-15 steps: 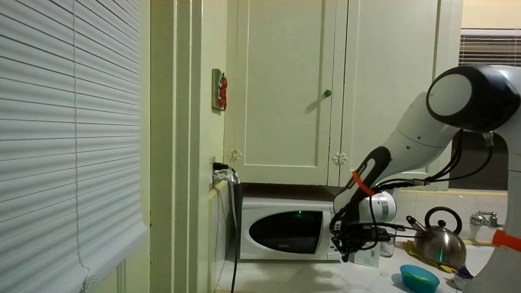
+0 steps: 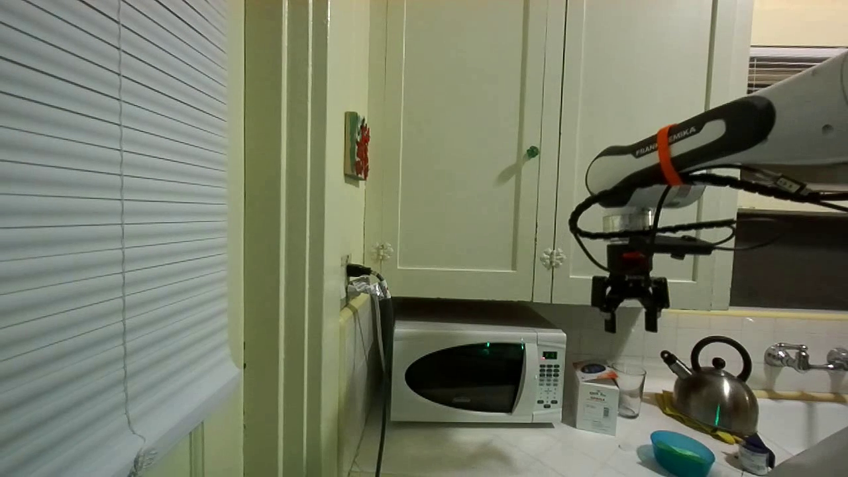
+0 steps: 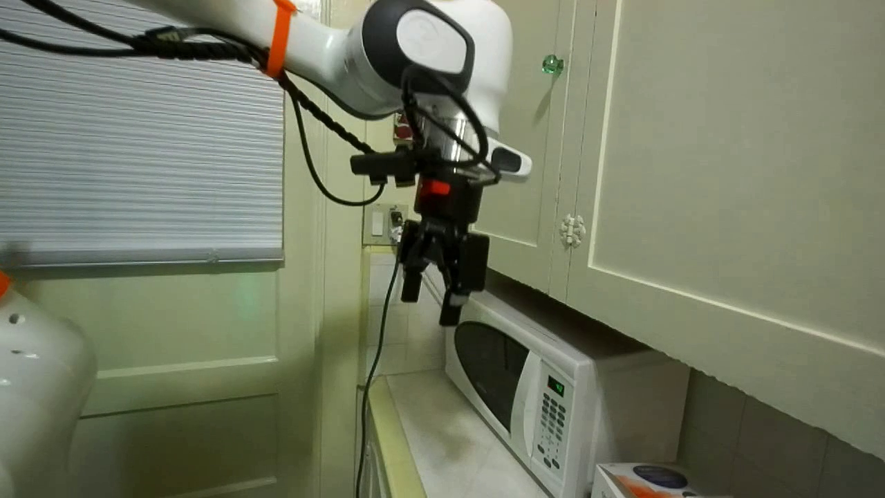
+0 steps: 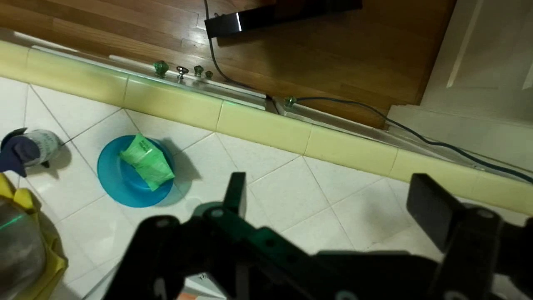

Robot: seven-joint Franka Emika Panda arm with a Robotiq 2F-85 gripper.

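Note:
My gripper [image 2: 631, 327] hangs in the air in front of the upper cabinets, fingers pointing down and spread apart with nothing between them. In the wrist view its black fingers [image 4: 433, 212] stand wide over bare white tile. A blue bowl [image 4: 117, 177] rests on the counter, with a green packet [image 4: 148, 162] inside it. The bowl lies left of the gripper in that view and well below it. The white microwave [image 2: 477, 373] has its door closed and a lit display; in exterior view 2 the gripper [image 3: 431, 311] appears above and in front of it.
On the counter stand a white box [image 2: 596, 405], a drinking glass [image 2: 632, 389], a steel kettle [image 2: 715, 397] on a yellow cloth [image 2: 676, 415] and a small jar [image 2: 753, 457]. Closed cabinet doors [image 2: 469, 143] are behind the arm. Counter space before the microwave is clear.
The arm has risen from low in front of the microwave's right side to cabinet height. The gripper now points straight down. Bowl, kettle and microwave look unmoved.

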